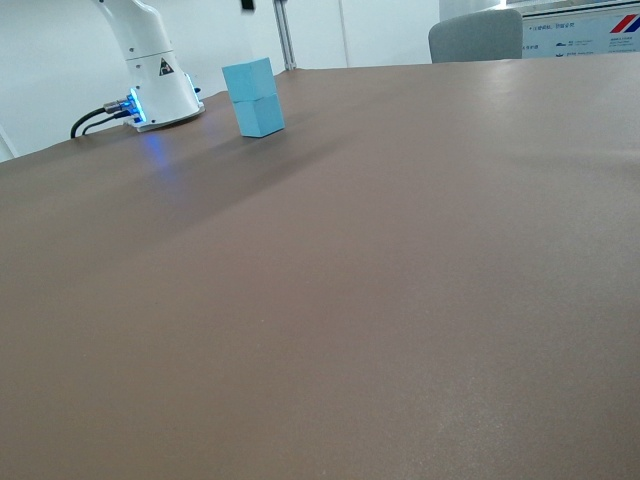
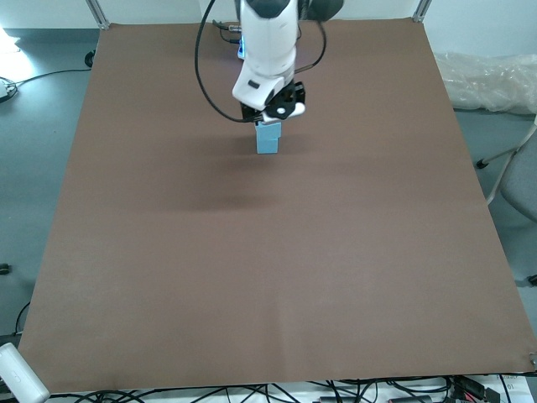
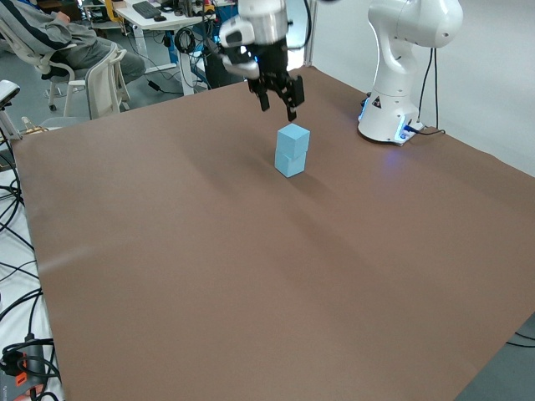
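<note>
Two light blue cubes, one stacked on the other, stand on the brown table: the upper cube point(image 3: 292, 139) and lower cube point(image 3: 289, 164) in the right view, the same stack point(image 1: 254, 98) in the top view. In the right view the black gripper point(image 3: 277, 107) hangs just above the stack, apart from it, its fingers spread with nothing seen between them. In the left view the white wrist and gripper partly hide the stack point(image 2: 268, 143).
The brown table top point(image 2: 277, 269) is clear around the stack. The white arm base point(image 3: 389, 116) with cables stands at the table's far edge. Cables and a white cylinder point(image 2: 20, 372) lie beyond the near edge.
</note>
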